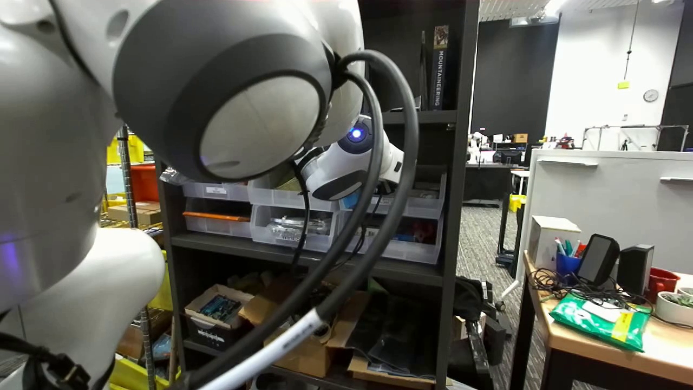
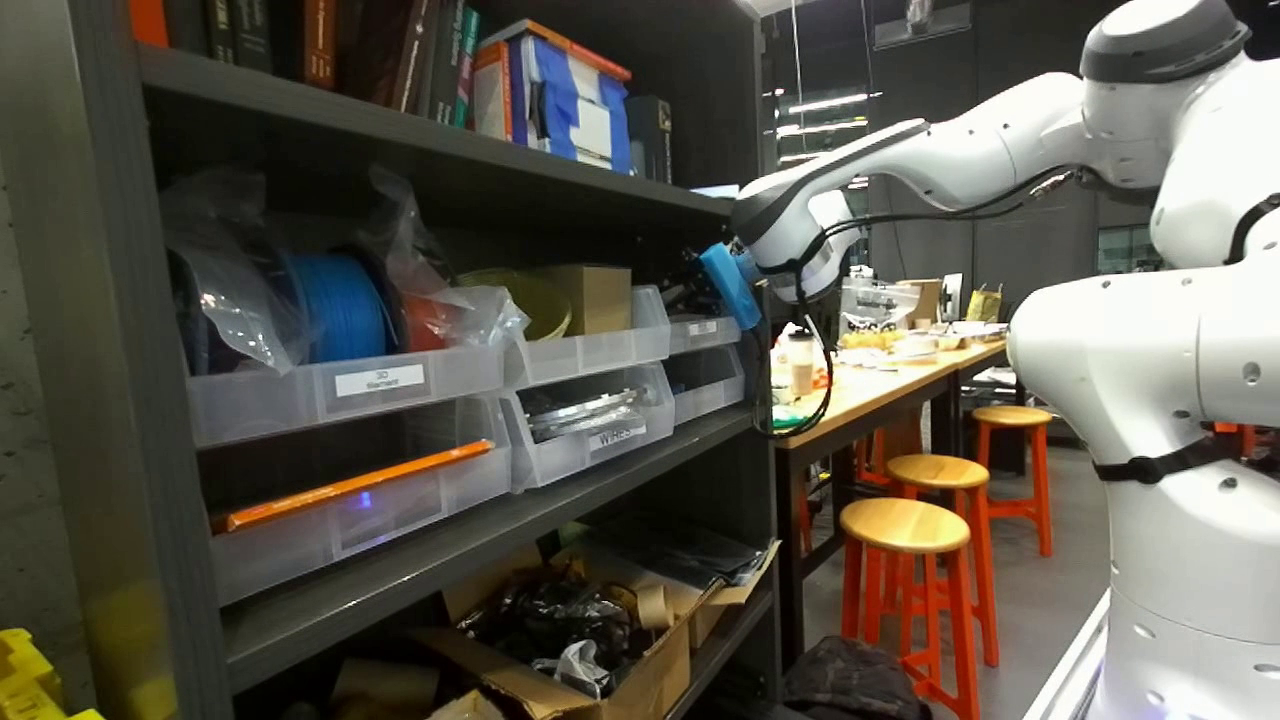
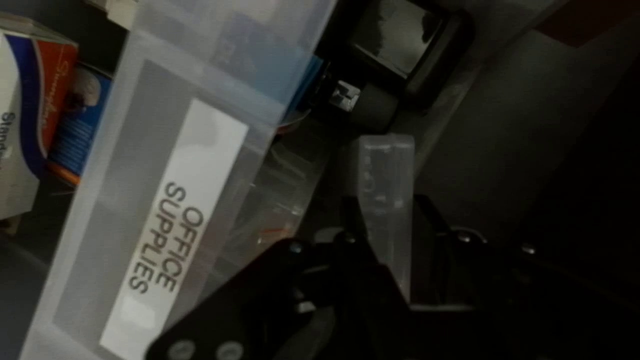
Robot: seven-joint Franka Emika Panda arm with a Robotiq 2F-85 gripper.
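In the wrist view my gripper is shut on a clear plastic case (image 3: 387, 180), a narrow see-through block standing out past the dark fingers. Left of it is a translucent bin (image 3: 90, 240) with a white "OFFICE SUPPLIES" label (image 3: 174, 234). Black items (image 3: 390, 48) lie beyond the case, and clear plastic pieces show inside the bin. Exterior view 2 has the arm's wrist (image 2: 780, 228) at the right end of the bin shelf, with a blue part (image 2: 729, 286) on it. The fingers are too dark and small to make out there.
Shelf boards lie above and below the bins; a dark upright (image 1: 458, 195) stands at the shelf's right end. Neighbouring bins include one marked "WIRES" (image 2: 600, 438). Small boxes (image 3: 30, 114) sit left of the office supplies bin. Thick cables (image 1: 406, 149) loop beside the arm.
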